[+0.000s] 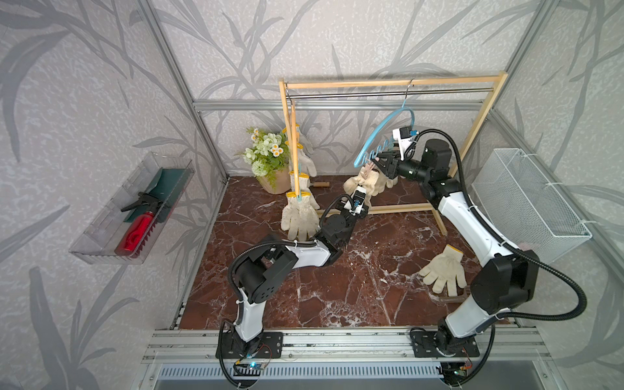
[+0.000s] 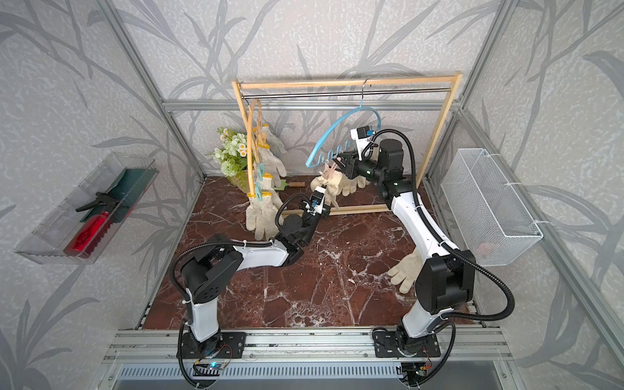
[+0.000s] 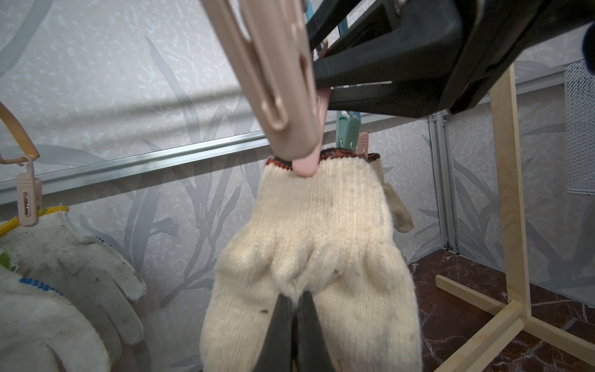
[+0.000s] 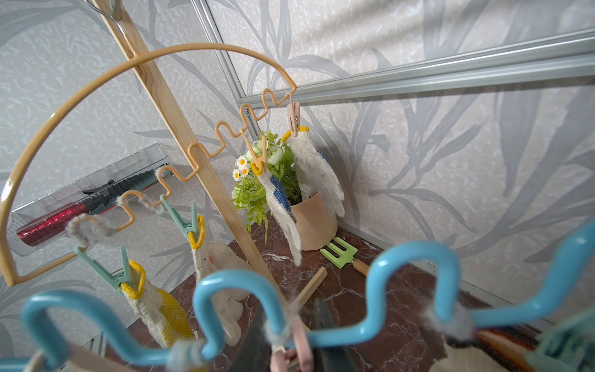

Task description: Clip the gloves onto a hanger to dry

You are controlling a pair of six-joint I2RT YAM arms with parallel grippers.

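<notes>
A blue hanger hangs on the rack at centre right. My right gripper is shut on a pink clip at the hanger's wavy bar. In the left wrist view, pink clips hang above a cream glove with a red-edged cuff; one overlaps the cuff. My left gripper is shut low in front of this glove; whether fabric is between its fingertips is unclear. Other gloves hang clipped on the orange hanger. A loose glove lies at the front right.
A wooden rack spans the back. A flower pot and green fork are behind the hangers. A mesh basket is on the right, a clear bin on the left. The front middle of the table is clear.
</notes>
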